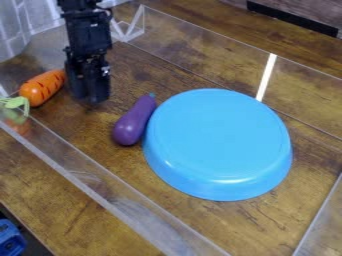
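Observation:
My black gripper [88,80] hangs low over the wooden floor at the upper left, just right of an orange carrot [43,86] with pale green leafy top, which lies near the clear left wall. Whether the fingers are open or shut is hard to make out in the dark shapes. A purple eggplant [134,120] lies to the gripper's lower right, beside a large upturned blue plate or bowl [217,145].
Clear plastic walls [107,185] bound the wooden workspace. A blue object [7,238] sits at the lower left corner, outside the wall. The upper right of the floor is free apart from a white strip [266,78].

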